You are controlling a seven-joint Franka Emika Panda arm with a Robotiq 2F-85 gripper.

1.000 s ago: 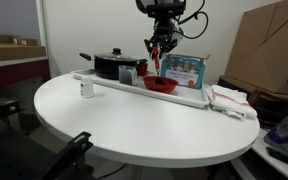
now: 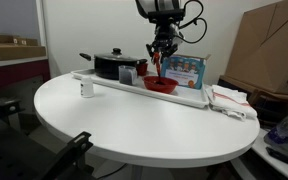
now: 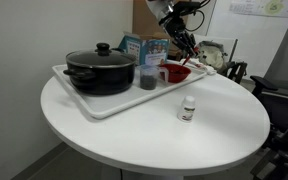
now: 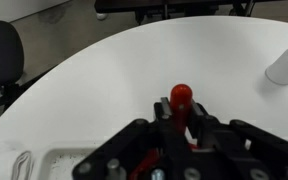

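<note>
My gripper (image 2: 159, 54) is shut on a red utensil (image 4: 181, 96), whose rounded end sticks up between the fingers in the wrist view. In exterior view 1 the utensil hangs down from the fingers, its lower part over or inside the red bowl (image 2: 161, 86). Whether it touches the bowl's bottom cannot be seen. The bowl also shows in exterior view 2, on the white tray (image 3: 109, 103) beneath my gripper.
A black lidded pot (image 3: 100, 72) and a grey container (image 3: 149, 78) share the tray. A colourful box (image 2: 183, 70) stands behind the bowl. White cloths (image 2: 231, 100) lie at the right, a white bottle (image 3: 187, 109) on the otherwise clear tabletop.
My gripper has shifted slightly right and a little down with the red utensil, now lower toward the bowl. The bowl and other objects look unmoved.
</note>
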